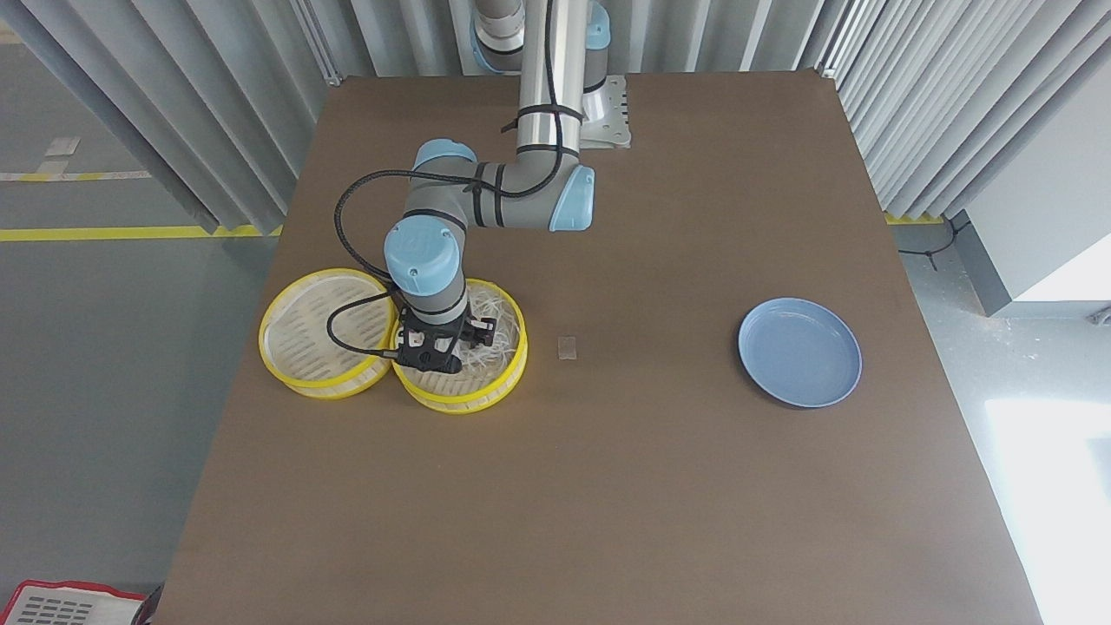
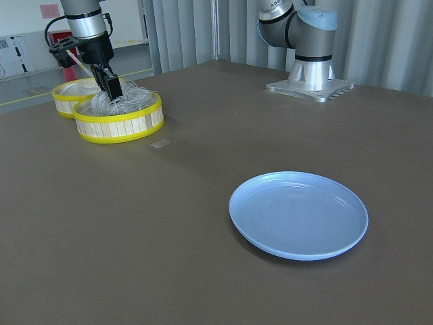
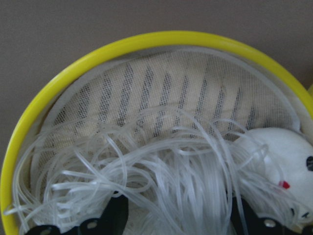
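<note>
A yellow-rimmed basket point(image 1: 500, 386) holds loose translucent white strands point(image 3: 146, 161) and, in the wrist view, a white ball point(image 3: 279, 156) with a face at the right. My gripper point(image 1: 448, 349) is down inside this basket, among the strands; its dark fingertips point(image 3: 110, 220) are partly covered by them. Whether it is open or shut on strands is hard to tell. The left view shows the gripper point(image 2: 114, 91) reaching into the strands.
A second yellow-rimmed basket point(image 1: 312, 323) touches the first on the left. A blue plate point(image 1: 799, 352) lies to the right, with bare table point(image 1: 646, 490) between and in front.
</note>
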